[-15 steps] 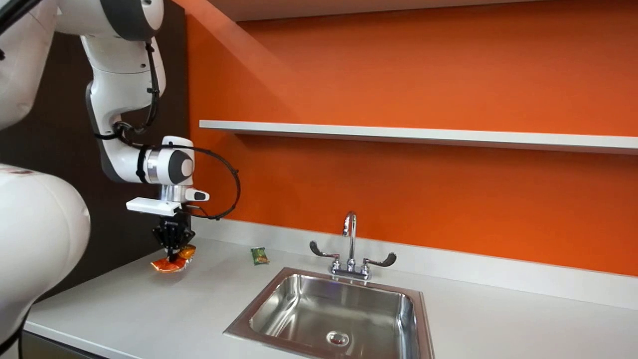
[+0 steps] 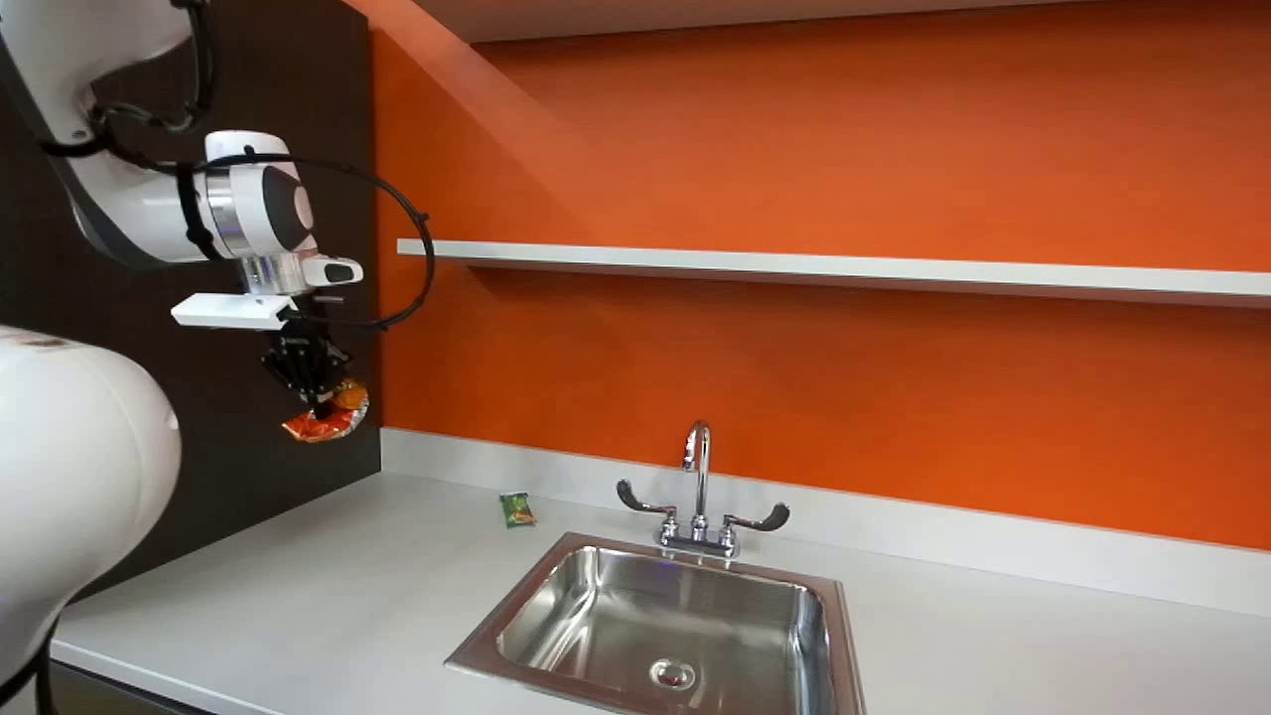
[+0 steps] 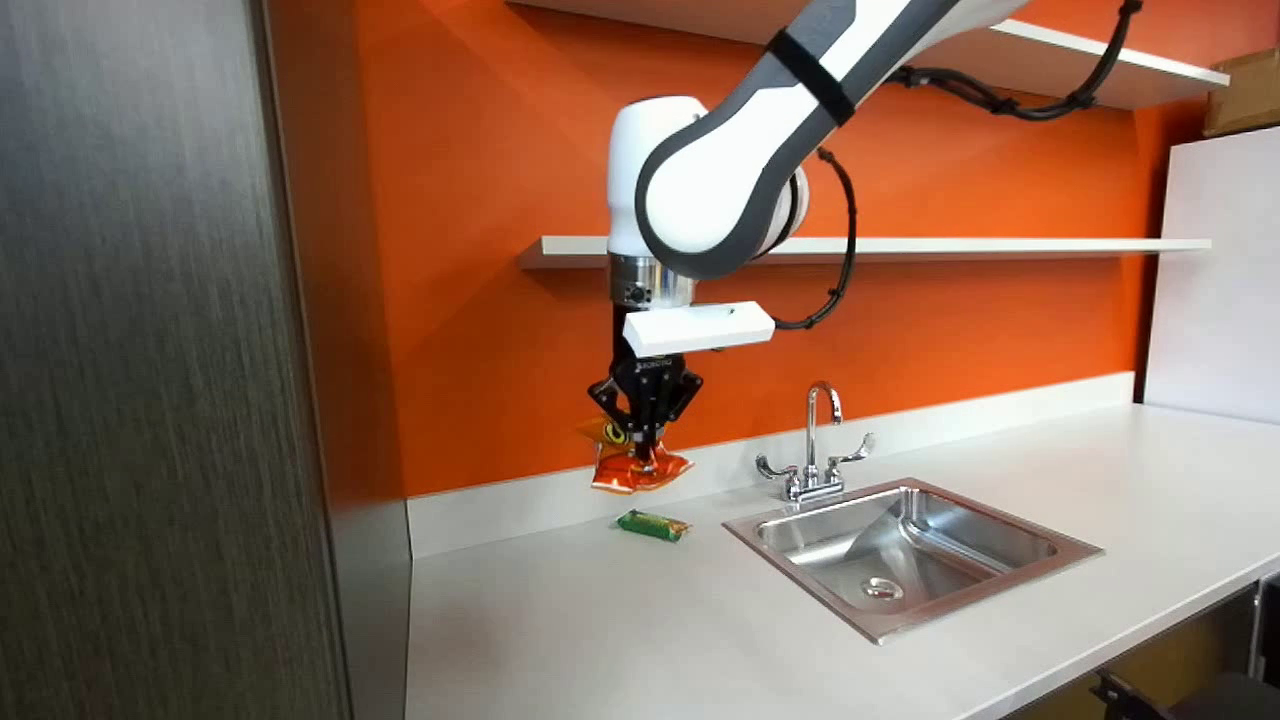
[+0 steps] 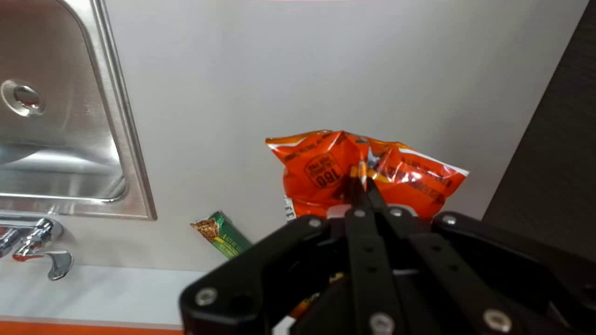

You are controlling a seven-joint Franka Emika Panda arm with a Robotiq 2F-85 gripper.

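An orange-red snack bag point(image 4: 318, 173) hangs pinched in my gripper, its glossy wrapper folded and bulging out on both sides of the fingertips. In exterior view 1 the bag point(image 2: 322, 425) is well above the counter, close to the dark side panel. Exterior view 2 has my gripper point(image 3: 645, 454) pointing straight down, shut on the bag point(image 3: 624, 474) in front of the orange wall. A small green wrapped bar point(image 3: 653, 524) lies on the counter near the back; in the wrist view the gripper's body hides part of this green bar point(image 4: 226, 234).
To the right of the green bar is an empty steel sink point(image 2: 679, 608) with a faucet point(image 2: 699, 489) behind it. A white shelf point(image 2: 834, 264) runs along the wall. The dark panel point(image 3: 144, 360) bounds the left side. Bare counter point(image 3: 576, 624) lies in front.
My arm has risen and shifted to the left in exterior view 1, carrying the bag up from just above the counter. The green bar has stayed where it was.
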